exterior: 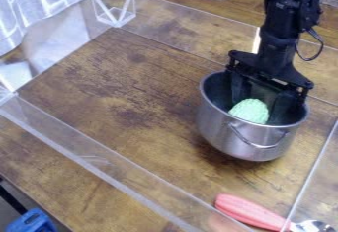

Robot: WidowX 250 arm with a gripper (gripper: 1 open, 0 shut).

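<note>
A steel pot (244,137) stands on the wooden table toward the right, with a pale green, bumpy oblong object (248,112) inside it, partly hidden by the near wall. The black gripper (264,93) reaches down from above at the pot's back rim, its lower part over or inside the opening. Whether its fingers are open or shut, and whether anything is between them, cannot be made out.
A red-handled utensil (258,214) lies in front of the pot at the near right. Clear acrylic rails (93,157) border the work area. The left and middle of the table (119,88) are mostly clear. A blue object (34,221) is at the lower left.
</note>
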